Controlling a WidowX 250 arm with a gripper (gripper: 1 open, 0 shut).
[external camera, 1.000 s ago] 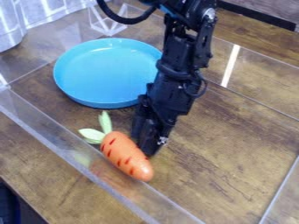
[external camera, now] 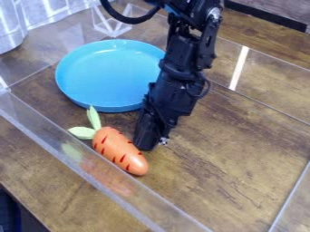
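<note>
An orange toy carrot (external camera: 121, 151) with pale green leaves lies on the wooden surface at the lower left, along the inner side of a clear plastic wall. My black gripper (external camera: 150, 141) is down at the surface just behind the carrot's tip end. It looks shut, with nothing visible between its fingers; its tips are partly dark against the wood.
A blue round plate (external camera: 91, 68) lies behind, left of the arm. Clear walls (external camera: 49, 131) edge the work area on the left. The wooden surface (external camera: 230, 163) to the right is free.
Since a second ago the carrot and my gripper have moved a little toward the back left. The carrot and my gripper are a little further left than about a second ago.
</note>
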